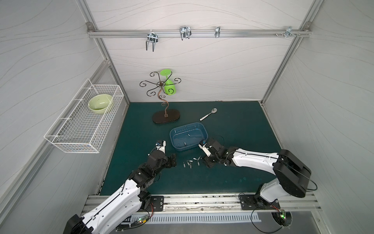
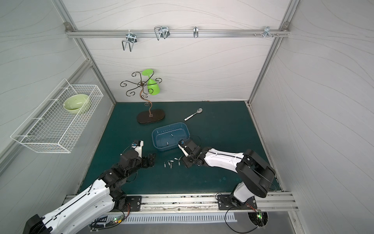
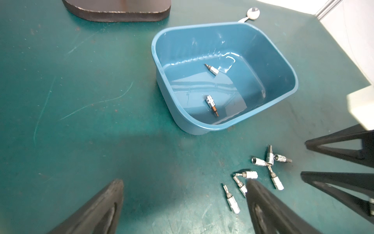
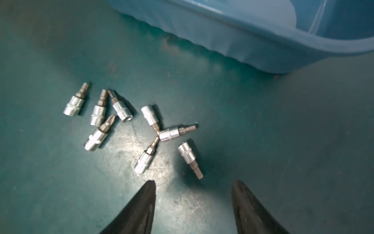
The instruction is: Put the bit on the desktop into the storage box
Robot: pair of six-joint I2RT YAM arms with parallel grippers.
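Note:
A blue storage box (image 3: pixel 187 117) holds two small bits, one of them (image 3: pixel 211 104) near its front. Several silver socket bits lie loose on the green desktop in front of the box, among them one (image 4: pixel 189 159) nearest my right gripper. That gripper is over this group, its fingers apart and nothing between them; it also shows at the right of the left wrist view. My left gripper is open with nothing between its fingers, to the left of the bits and short of the box.
At the back stand a wire stand on a dark base (image 1: pixel 159 117) with a green object, and a spoon (image 1: pixel 206 115) lies behind the box. A wire basket (image 1: pixel 66 140) with a bowl hangs on the left wall. The desktop's sides are clear.

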